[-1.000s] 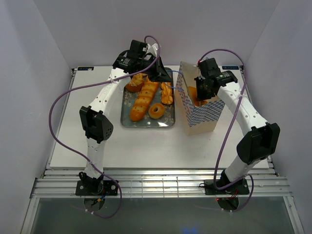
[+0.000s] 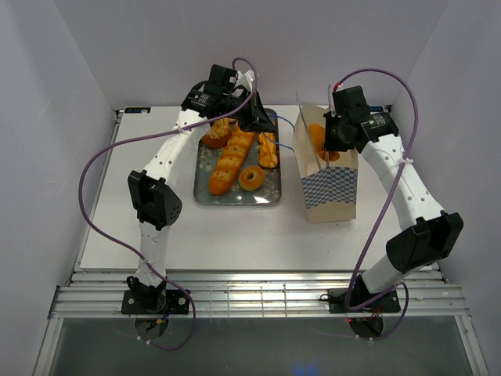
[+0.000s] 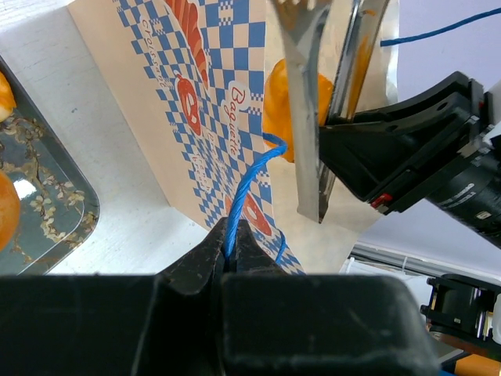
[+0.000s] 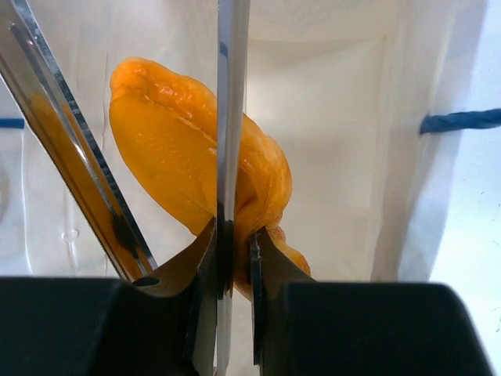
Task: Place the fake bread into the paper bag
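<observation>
The tan paper bag (image 2: pixel 331 210), blue-checked in front, stands upright. In its mouth is a soft orange bread (image 4: pixel 164 149), its waist squeezed at the fingertips of my right gripper, which is shut on it. One shiny metal strip (image 4: pixel 228 117) also runs between those fingers. A second strip (image 4: pixel 74 149) spreads away to the left, like the other arm of a pair of tongs. Left of the bag, my left gripper (image 2: pixel 264 128) is shut on its blue cord handle (image 3: pixel 244 188). The bread's lower end is partly hidden by the right fingers.
A grey tray (image 2: pixel 235 200) left of the bag carries a long loaf (image 2: pixel 228 164), a ring bread (image 2: pixel 251 178), a twisted bread (image 2: pixel 268 153) and a round one (image 2: pixel 216 136). Free white table (image 2: pixel 203 243) lies in front. A second cord (image 4: pixel 462 120) is at the bag's other side.
The bag has gone from tilted to upright, moving slightly right. My right gripper has shifted right with the bread, and two metal strips have come into sight above the bag. The left arm stays still.
</observation>
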